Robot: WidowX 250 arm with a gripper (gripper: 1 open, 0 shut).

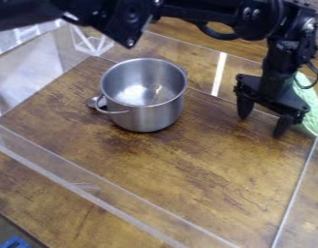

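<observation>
My black gripper (263,118) hangs low at the right of the wooden surface, its two fingers spread open near the board. Behind it, partly hidden, lies a pale green cloth-like thing (308,109). A steel pot (151,110) with side handles stands upright on the left of the middle, apart from the gripper. Whether anything small sits between the fingers is hard to tell.
The wooden board (155,179) is bare in front of the pot and gripper. Clear plastic edging runs along the left, front and right. A blue object (12,242) shows at the bottom left corner.
</observation>
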